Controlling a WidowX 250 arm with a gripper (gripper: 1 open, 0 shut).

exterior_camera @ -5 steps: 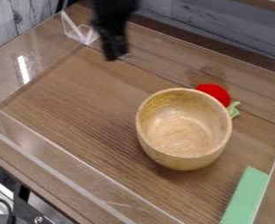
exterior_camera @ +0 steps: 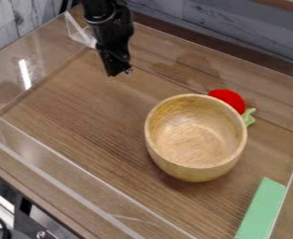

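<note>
My black gripper (exterior_camera: 114,58) hangs over the upper left of the wooden table (exterior_camera: 75,121), small and far back in the camera view; whether it holds anything cannot be made out. A light wooden bowl (exterior_camera: 194,140) sits right of centre. A red round object (exterior_camera: 227,99) with a green part lies just behind the bowl at its right.
A green flat block (exterior_camera: 261,210) lies at the front right corner. A wall edge borders the table at the back. The left and middle of the table are clear.
My gripper and arm appear a little lower in view and slightly further to the left. The bowl and other objects stay put.
</note>
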